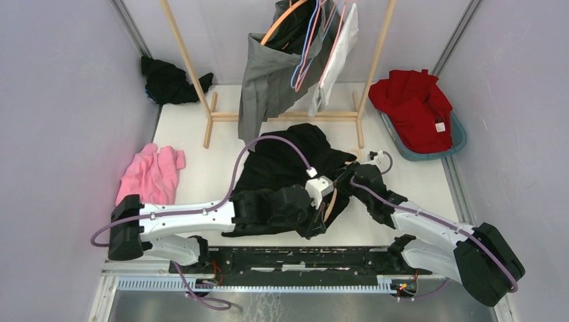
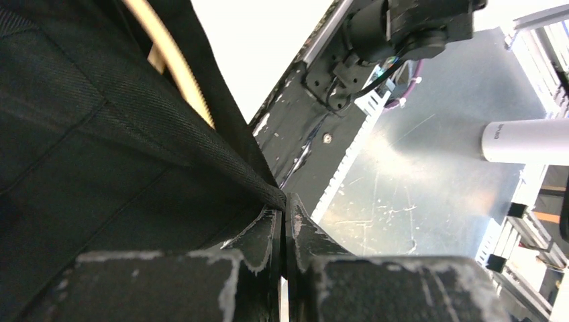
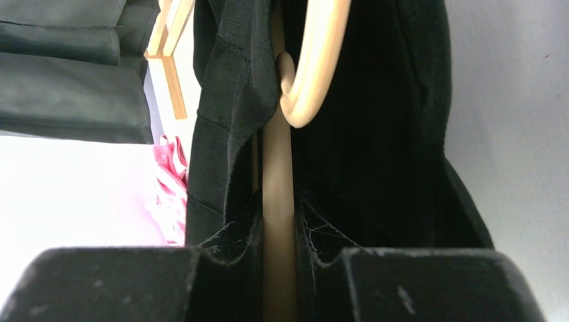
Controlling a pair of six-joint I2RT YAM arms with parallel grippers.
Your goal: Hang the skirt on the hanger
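Observation:
The black skirt lies spread on the white table below the rack. Its waistband edge is drawn to a corner between the tips of my left gripper, which is shut on it. Part of the wooden hanger shows inside the waist opening, its lower end covered by cloth. My right gripper is shut on the hanger's wooden bar, with the rounded hook end above the fingers. Black cloth hangs on both sides of that bar. From above, a short stretch of hanger shows between the two grippers.
Behind stands a wooden rack with a grey garment and coloured hangers. Pink cloth lies at left, a black bundle at back left. A teal basket with red cloth stands back right.

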